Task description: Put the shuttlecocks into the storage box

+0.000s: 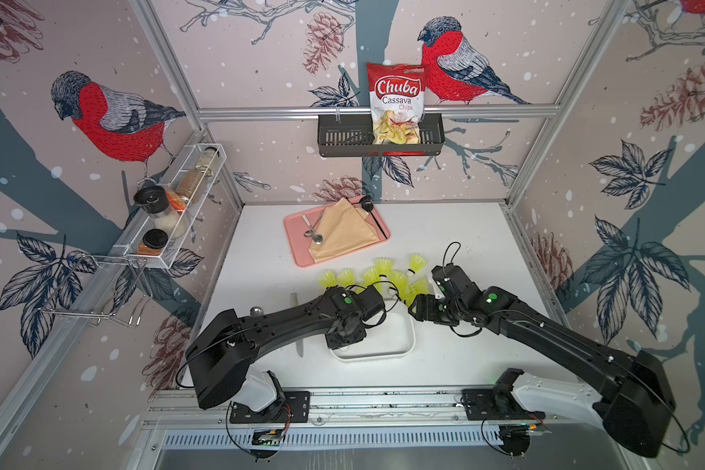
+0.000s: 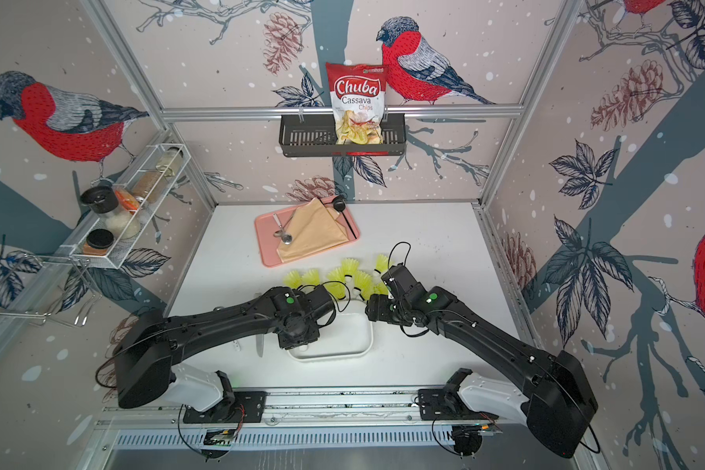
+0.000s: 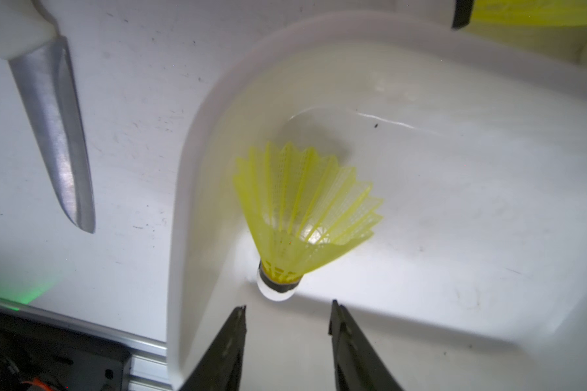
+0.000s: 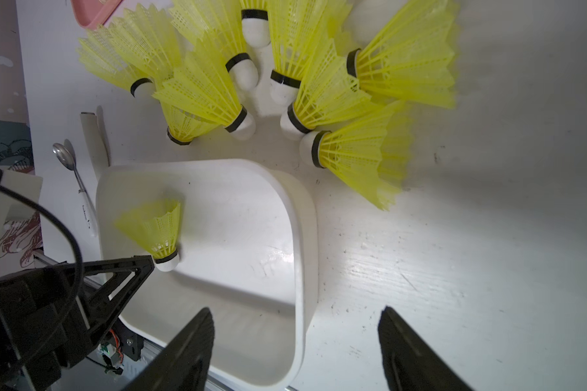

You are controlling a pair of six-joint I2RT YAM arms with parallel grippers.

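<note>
One yellow shuttlecock (image 3: pixel 300 215) lies on its side inside the white storage box (image 3: pixel 195 169), near the box's left end. Above it my left gripper is open, its fingers apart from the shuttlecock and empty. In the right wrist view the box (image 4: pixel 296 260) holds just that shuttlecock (image 4: pixel 153 228). My right gripper is open and empty over the box's right edge and the bare table. Several more shuttlecocks (image 4: pixel 365 153) lie clustered behind the box, some touching or overlapping. The top views show them (image 1: pixel 416 262) partly hidden by the arms.
A knife (image 3: pixel 55 130) and a spoon (image 4: pixel 78 176) lie left of the box. Farther back is a pink tray (image 1: pixel 297 243) with a tan cloth (image 1: pixel 344 228) and utensils. Clear table (image 4: pixel 489 260) extends to the box's right.
</note>
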